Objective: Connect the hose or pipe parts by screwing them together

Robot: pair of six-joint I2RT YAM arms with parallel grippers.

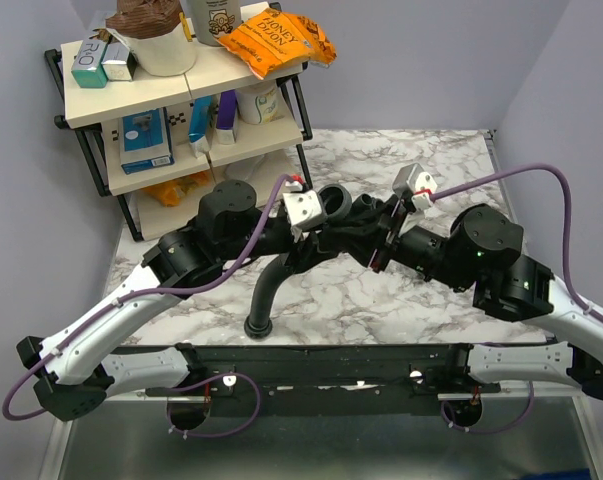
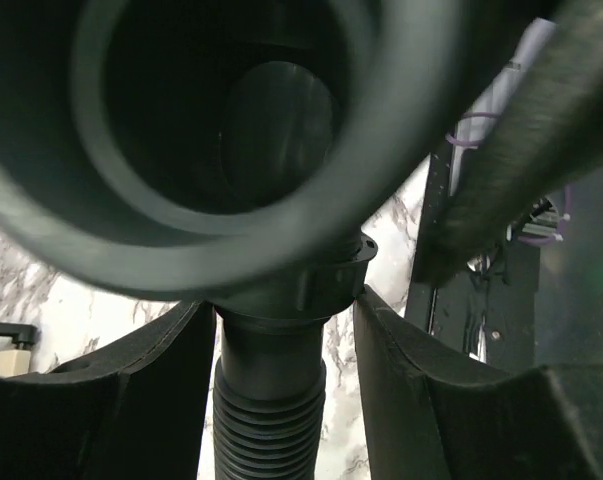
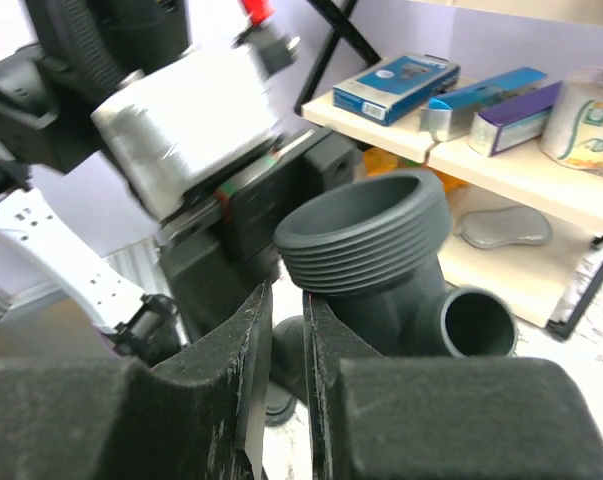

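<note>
The dark ribbed hose [image 1: 266, 295] rises from its round base on the marble counter to the two grippers. My left gripper is part open around the hose just below its fitting, one finger on each side. Wide dark rings of the fitting fill the top of the left wrist view, very close. In the top view the dark fitting [image 1: 333, 200] sits between the hands, partly covered by them. My right gripper is open by only a narrow gap. Its fingertips lie right against the fitting's near side, and whether they touch it is hard to tell.
A shelf unit [image 1: 131, 95] with boxes and cups stands at the back left, close to my left arm. The marble counter [image 1: 411, 155] is clear behind my right arm. A dark counter edge [image 1: 321, 370] runs along the front.
</note>
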